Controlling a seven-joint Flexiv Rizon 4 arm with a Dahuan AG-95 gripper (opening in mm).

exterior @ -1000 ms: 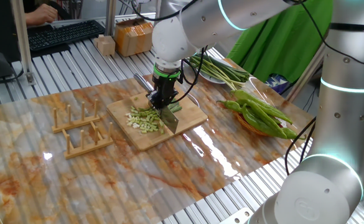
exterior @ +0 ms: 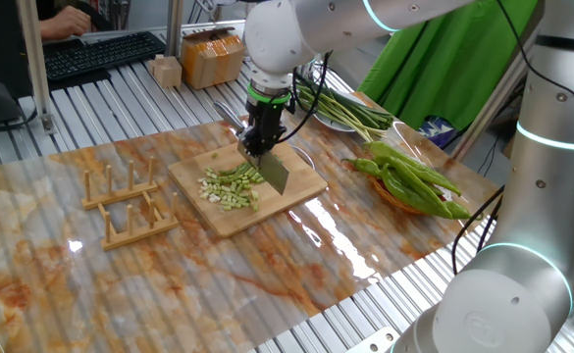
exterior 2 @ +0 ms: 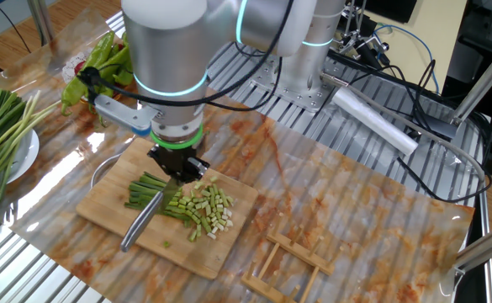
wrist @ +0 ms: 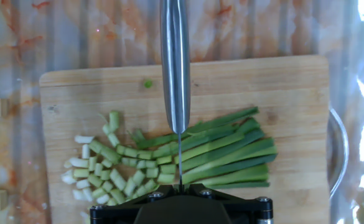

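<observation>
A knife with a silver handle is gripped by my gripper, which is shut on it. Its broad blade hangs over the wooden cutting board, seen nearly edge-on in the wrist view. Cut pale green pieces lie scattered on the board to the left of the blade in that view. Longer green stalks lie side by side, mostly to its right. The blade's lower edge is hidden in the wrist view, so I cannot tell there how far it is from the stalks.
A wooden peg rack stands left of the board in exterior view 1. Green peppers fill a basket to the right, and a plate of long green stalks sits behind. The marbled front tabletop is clear.
In exterior view 1, my gripper and the knife have risen a little and shifted slightly right. The cut pieces and stalks look about the same.
</observation>
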